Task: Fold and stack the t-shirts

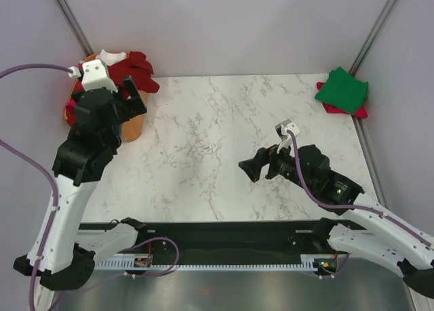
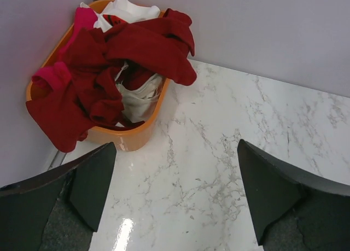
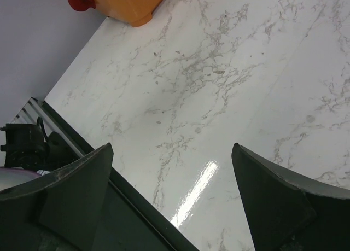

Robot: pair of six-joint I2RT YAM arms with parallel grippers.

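An orange basket (image 2: pixel 129 139) at the back left holds crumpled shirts: dark red (image 2: pixel 156 46), pink (image 2: pixel 50 76) and white (image 2: pixel 129 9). At the far right of the top view a folded green shirt (image 1: pixel 342 89) lies on a red one (image 1: pixel 359 112). My left gripper (image 1: pixel 124 94) is open above the near side of the basket, facing the shirts, with nothing between its fingers. My right gripper (image 1: pixel 261 161) is open over the right-middle of the table, empty.
The white marble table (image 1: pixel 196 135) is clear across its middle. Grey walls stand at the back and sides, and a dark edge runs along the front.
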